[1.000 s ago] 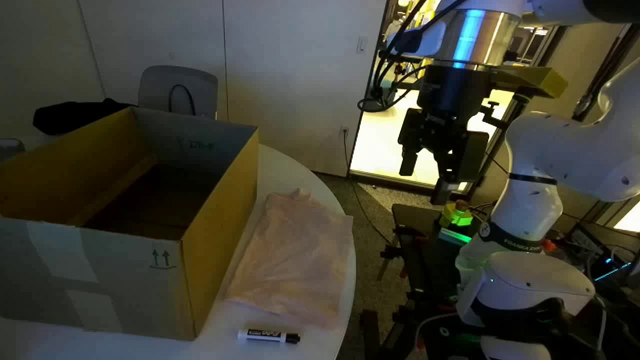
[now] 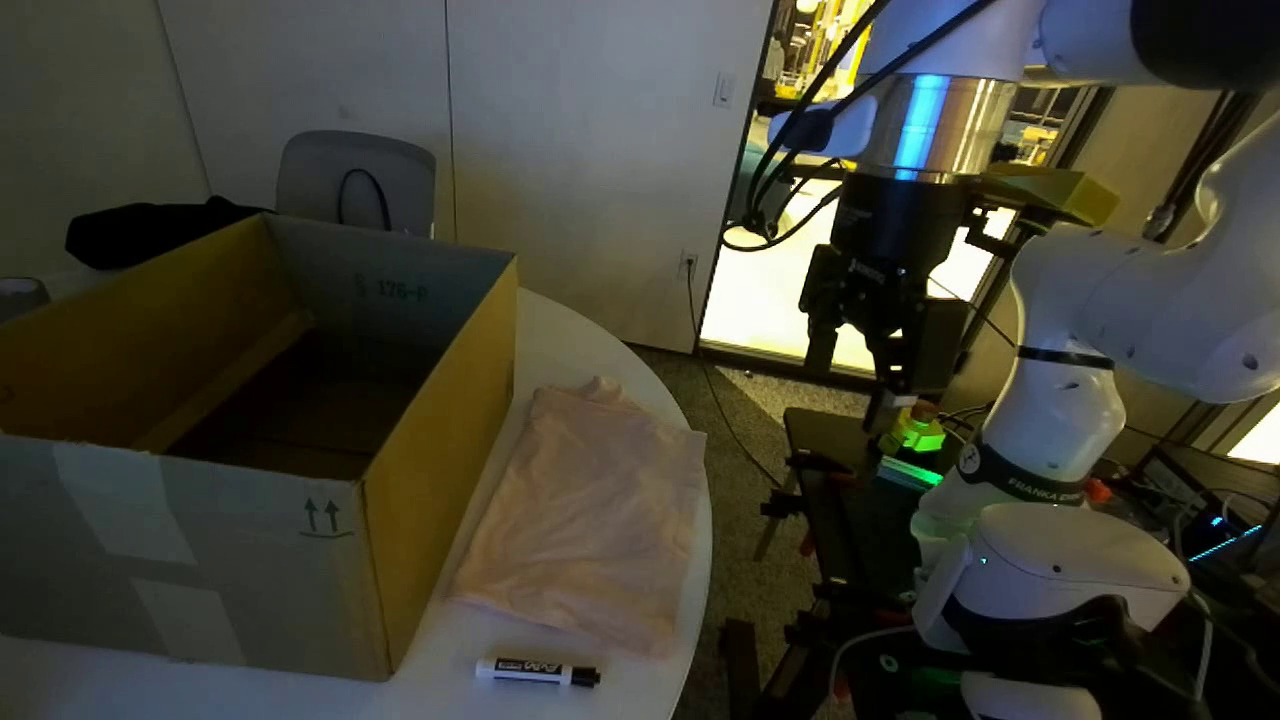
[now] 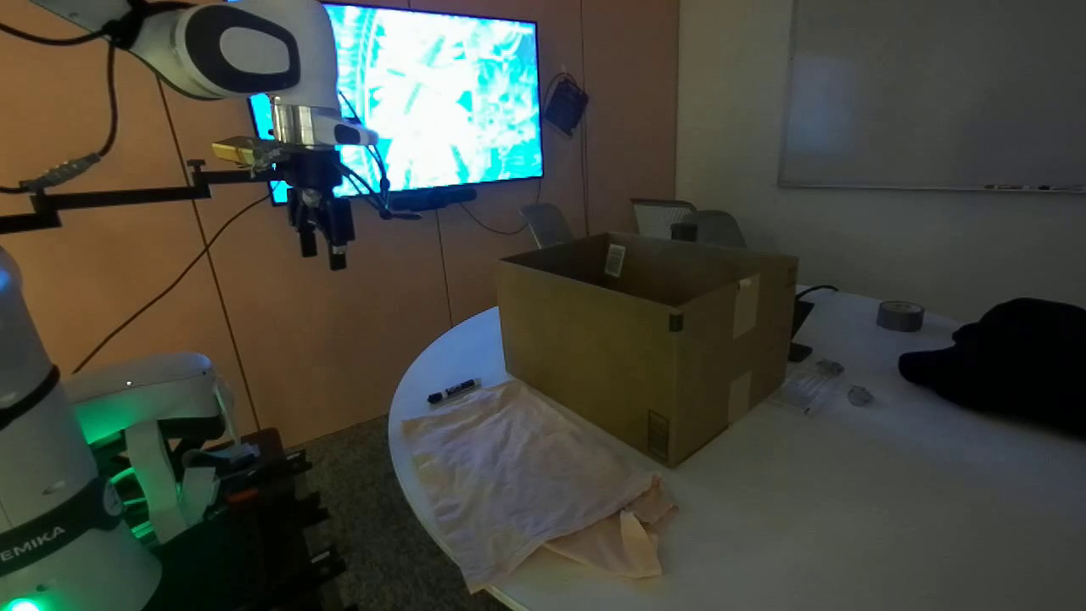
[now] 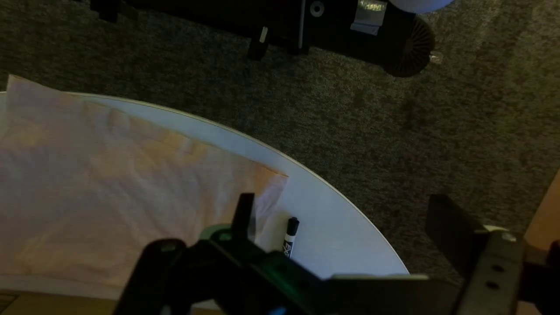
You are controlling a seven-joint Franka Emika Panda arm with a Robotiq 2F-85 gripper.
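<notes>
My gripper (image 2: 849,378) hangs in the air beside the round table, its fingers pointing down. In the wrist view the gripper is open, its two fingers wide apart and nothing between them. A pale pink cloth (image 2: 588,510) lies spread flat on the table near the edge. Next to it rests a white marker with a black cap (image 2: 536,672), lying on its side. A large open cardboard box (image 3: 601,351) stands on the table beside the cloth; the part of its floor visible in exterior view 1 is bare.
The white tabletop (image 3: 865,489) is clear over a broad area past the box and cloth. A roll of tape (image 3: 901,316) and a dark heap of fabric (image 3: 1008,361) lie farther off. Carpeted floor separates the table from the robot's dark stand (image 2: 840,540).
My gripper has come down a little in exterior view 1. The cloth, marker and box stay where they were.
</notes>
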